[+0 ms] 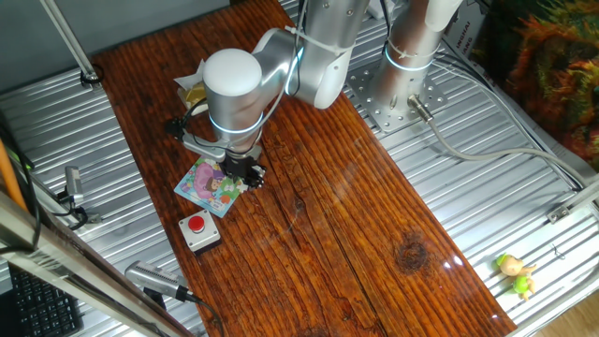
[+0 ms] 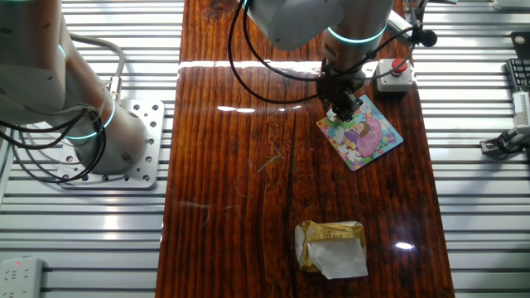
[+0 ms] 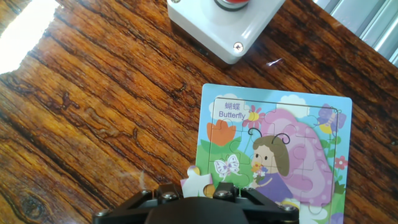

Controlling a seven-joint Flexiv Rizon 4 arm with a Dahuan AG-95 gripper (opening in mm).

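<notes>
A square butterfly puzzle (image 3: 273, 152) lies flat on the wooden table, showing a girl with antennae and a pink wing. At its lower left edge in the wrist view is a pale loose puzzle piece (image 3: 196, 183) with a knob pointing up. My gripper points down there, its two fingers apart on either side of the piece. Whether they press on it cannot be made out. The puzzle's lower left part is hidden behind the gripper. From outside, my gripper (image 2: 339, 99) stands low over the puzzle's corner (image 2: 364, 136).
A white box with a red button (image 1: 197, 227) stands close beside the puzzle. A gold and white packet (image 2: 333, 248) lies farther along the table. Much of the wooden table (image 1: 328, 234) is bare.
</notes>
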